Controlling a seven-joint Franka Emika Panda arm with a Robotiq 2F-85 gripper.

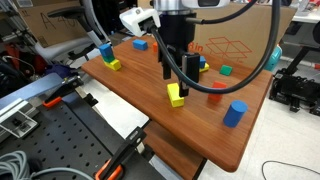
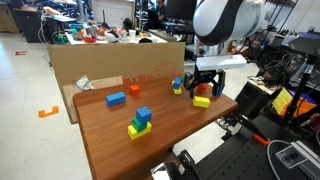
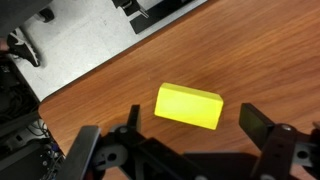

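Note:
A yellow block rests on the brown wooden table, near its front edge. Directly above it is my gripper, pointing down with its fingers spread and nothing held. In the wrist view the yellow block appears between the two black fingers, slightly beyond their tips, with space on both sides. Exterior view 2 has the same yellow block at the right part of the table, under the arm.
A red block and a blue cylinder stand to the right in exterior view 1. Farther left are a blue-and-yellow stack and a blue block. A green block lies behind. Cardboard walls the back.

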